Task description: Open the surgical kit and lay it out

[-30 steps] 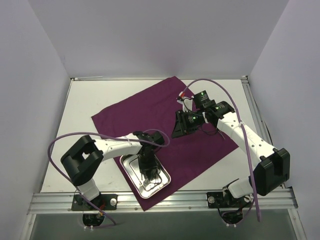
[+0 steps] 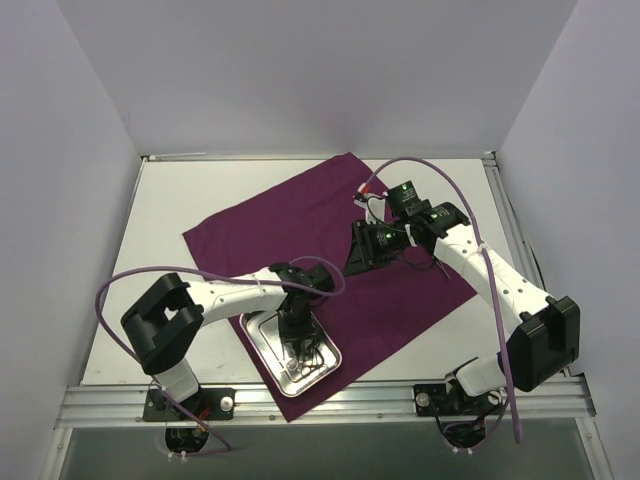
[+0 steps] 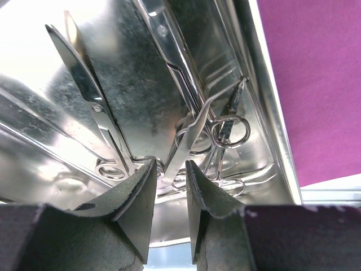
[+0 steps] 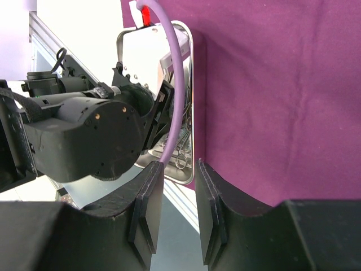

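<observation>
The silver tray (image 2: 256,345) lies on the purple cloth (image 2: 285,215) near the front edge. Several metal instruments rest inside it: scissors with a long blade (image 3: 84,82), a large hinged instrument (image 3: 169,45), and pale tweezers (image 3: 194,129) slanting across ring handles. Over the tray, my left gripper points down with a narrow gap between its fingers; the tweezers' lower end shows in line with that gap, and contact cannot be told. Above the bare cloth hangs my right gripper, apart and empty.
A small thin instrument (image 2: 441,268) lies on the cloth at the right, by the right arm. Purple tubes loop from both arms, and one tube (image 4: 176,84) crosses in front of the tray. Cloth beyond the tray is clear.
My left arm has shifted slightly over the tray, a little inward. The right arm and the tray look unmoved.
</observation>
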